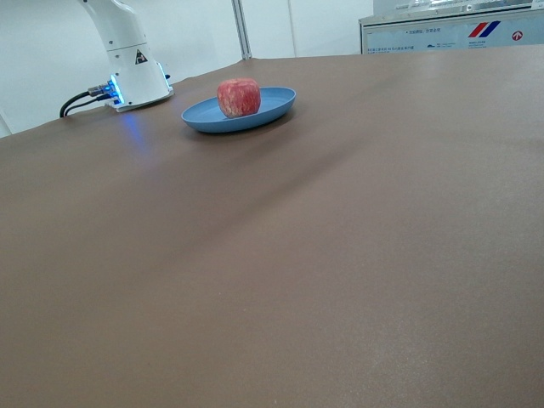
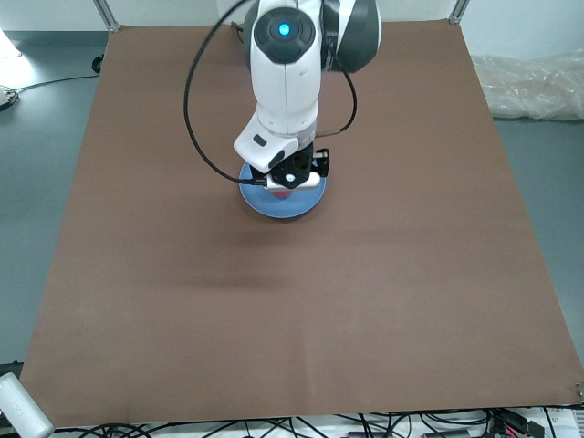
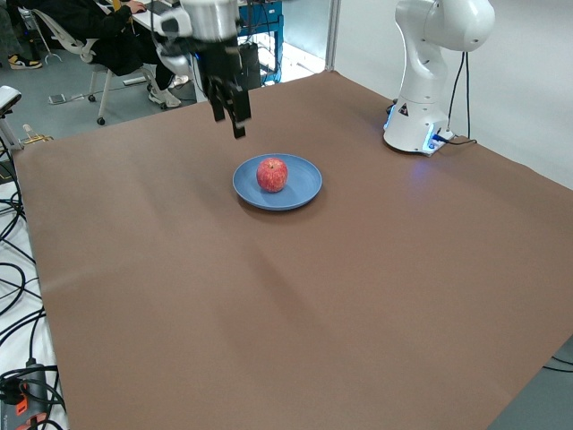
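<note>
A red apple (image 1: pixel 239 98) sits on a blue plate (image 1: pixel 276 100) in the top view; in the right view the apple (image 3: pixel 272 175) is near the middle of the plate (image 3: pixel 304 188). My gripper (image 3: pixel 231 121) hangs in the air above and to the left of the plate there, empty; whether it is open or shut cannot be made out. In the left view my arm (image 2: pixel 285 82) hides most of the apple, with the plate (image 2: pixel 283 208) showing around it.
My arm's white base (image 3: pixel 414 125) stands at the table's back right in the right view. The brown table (image 2: pixel 301 301) is otherwise clear. Cables (image 2: pixel 292 427) run along the near edge in the left view.
</note>
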